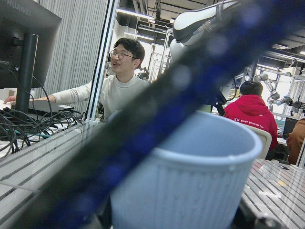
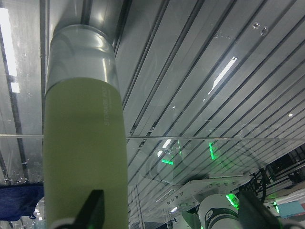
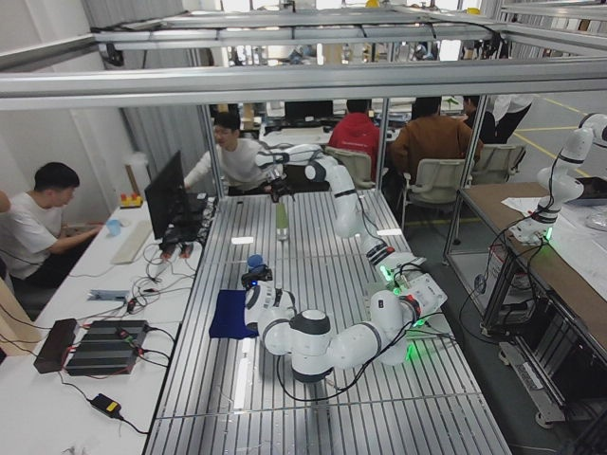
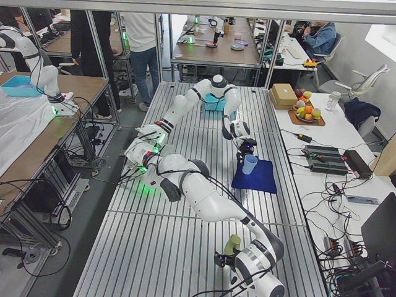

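A light blue cup [image 3: 255,261] [image 4: 249,164] [image 1: 181,191] is at my left gripper [image 4: 243,152] near the dark blue cloth [image 3: 230,315] [image 4: 260,179]; in the left wrist view it fills the lower middle behind a blurred blue strip, and whether the fingers grip it is unclear. A green bottle [image 3: 282,221] [image 4: 232,244] [image 2: 83,148] with a clear end stands on the slotted metal table at the far end from the left camera. My right gripper is at the bottle, its fingers [image 2: 90,212] wide apart.
A light blue bin [image 4: 213,105] sits behind the left arm. Side desks hold a monitor [image 3: 166,199], cables and black boxes [image 3: 106,347]. Frame posts border the table, and bare table lies between cup and bottle.
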